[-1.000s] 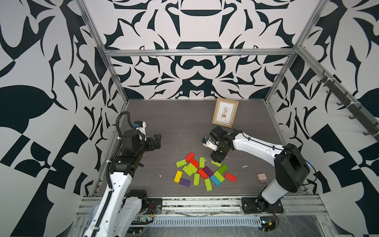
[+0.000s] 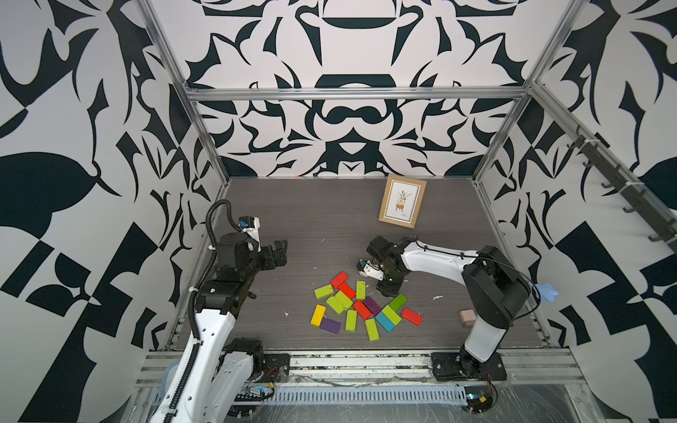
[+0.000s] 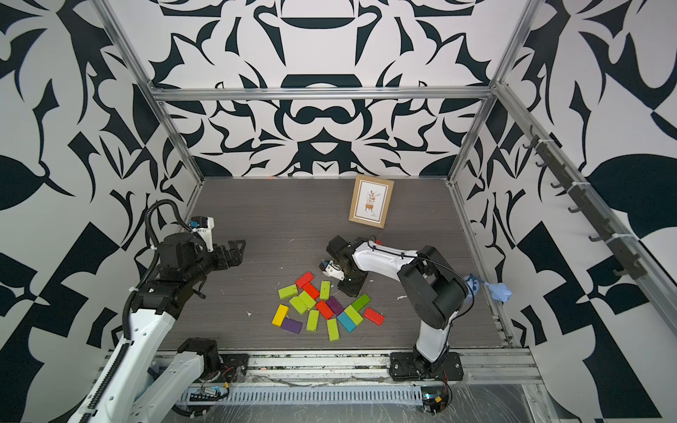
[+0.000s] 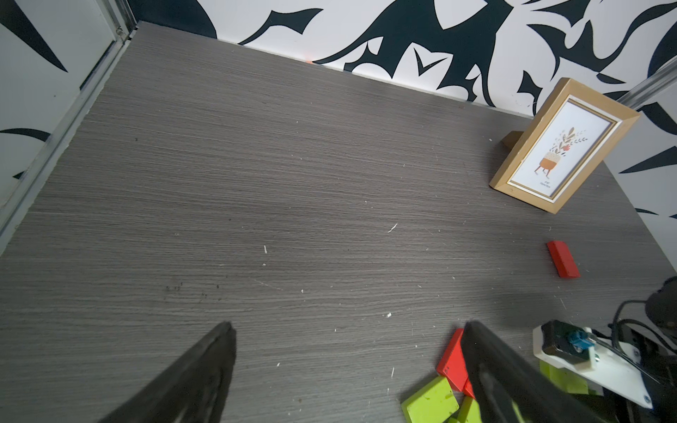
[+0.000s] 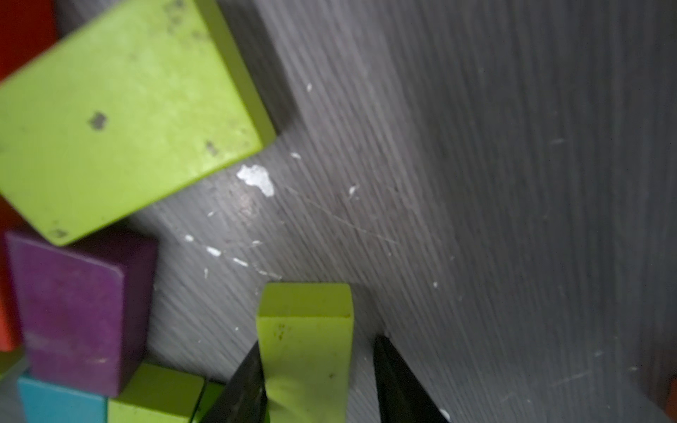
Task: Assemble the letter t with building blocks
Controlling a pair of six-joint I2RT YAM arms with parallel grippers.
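Observation:
Several coloured blocks lie loose in a cluster on the table. In the right wrist view, a lime block (image 5: 306, 366) stands between the fingers of my right gripper. The left finger is close against it, while a gap shows on the right side; the fingers are part open. From above, the right hand hides this block. A purple block (image 5: 67, 310) and a larger-looking lime block (image 5: 134, 112) lie to its left. My left gripper hangs open and empty over the table's left side, away from the blocks.
A picture frame (image 2: 402, 201) stands at the back. One red block (image 4: 562, 259) lies alone towards the back right, and a pinkish block (image 2: 467, 318) sits near the right arm's base. The table's left and back middle are bare.
My right hand has come forward and down over the lime block, which showed below it a second ago and is now covered. The left arm is still.

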